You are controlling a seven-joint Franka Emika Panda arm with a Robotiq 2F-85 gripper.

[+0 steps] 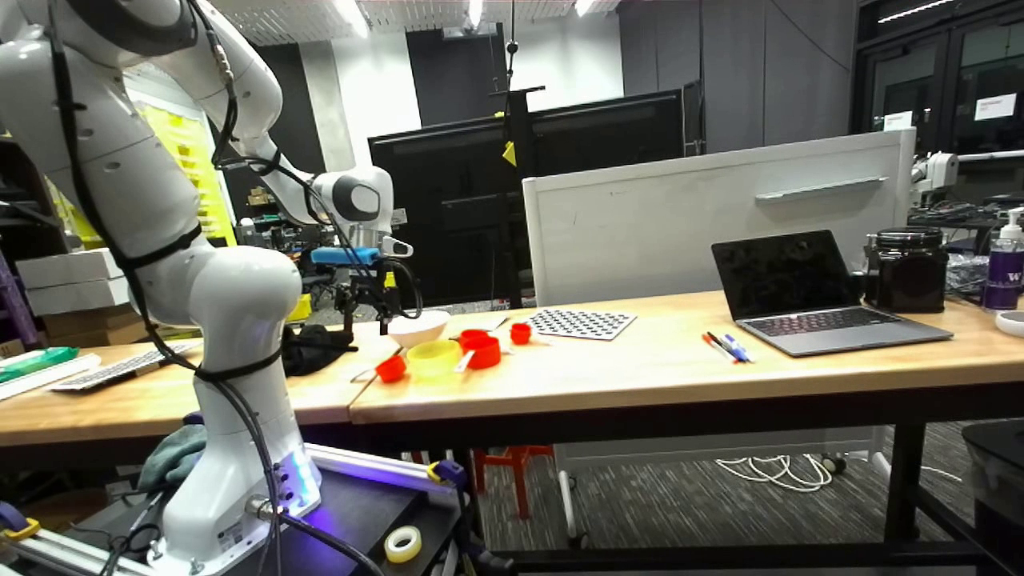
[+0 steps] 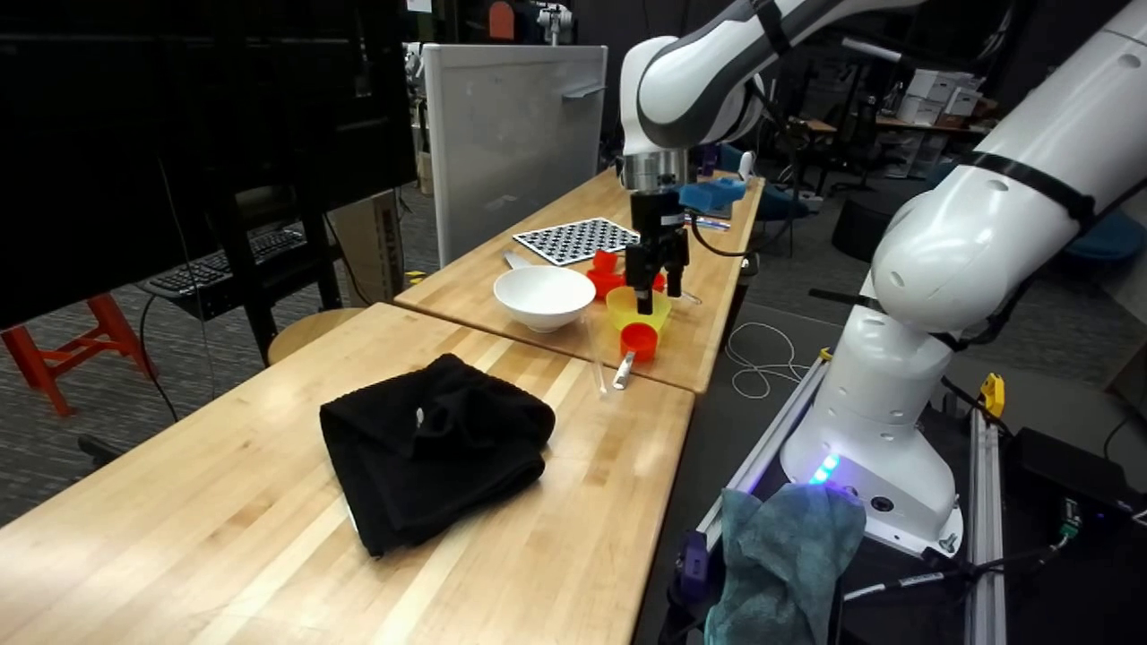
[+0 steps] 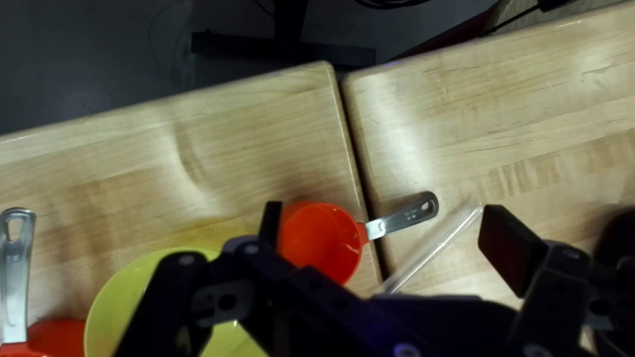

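Note:
My gripper is open above the table, its fingers spread wide with nothing held between them. Below, in the wrist view, a red measuring cup (image 3: 324,241) has its metal handle (image 3: 405,219) crossing the seam between the tabletops. Beside it lies a clear rod (image 3: 431,250). A yellow bowl (image 3: 128,294) is partly covered by the gripper. In exterior view 2 the gripper (image 2: 658,290) appears over the yellow bowl (image 2: 636,313), with the white bowl (image 2: 544,296) to its left and the red cup (image 2: 639,340) nearer the camera.
More red measuring cups (image 1: 482,351) sit beside the yellow bowl, and a checkered board (image 1: 581,323) lies past them. Black cloth (image 2: 441,446) covers part of the near table. A laptop (image 1: 826,317) and pens (image 1: 726,347) are farther along; table between board and laptop has the pens on it.

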